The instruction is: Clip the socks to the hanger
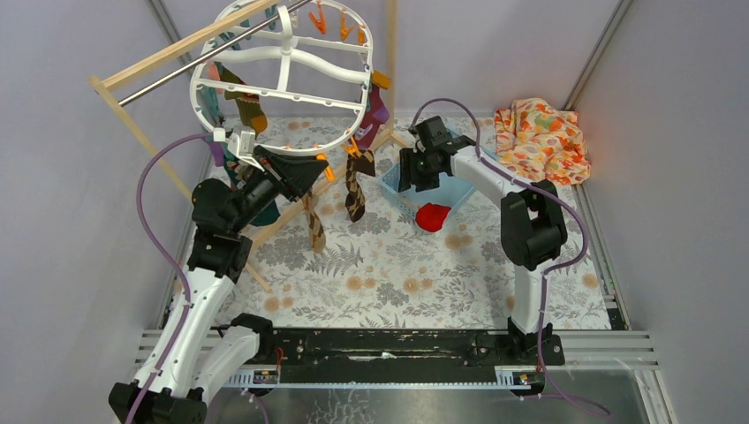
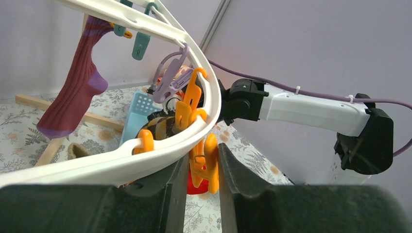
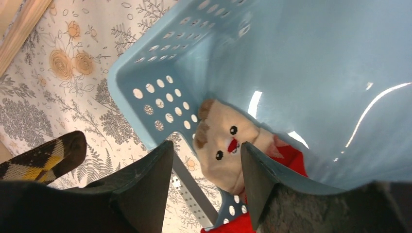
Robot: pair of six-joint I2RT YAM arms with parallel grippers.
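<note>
The white round hanger (image 1: 301,56) with coloured clips carries several socks, among them a purple-maroon sock (image 2: 73,82) and patterned brown ones (image 1: 353,190). My left gripper is shut on an orange clip (image 2: 211,162) on the hanger's front rim. My right gripper (image 1: 416,168) hangs open over the blue basket (image 1: 390,190). In the right wrist view a beige sock with a bear face (image 3: 223,150) and red cloth (image 3: 286,160) lie in the basket below the open fingers.
A wooden frame (image 1: 150,60) holds the hanger. An orange floral cloth (image 1: 539,141) lies at the back right. The front middle of the table is clear.
</note>
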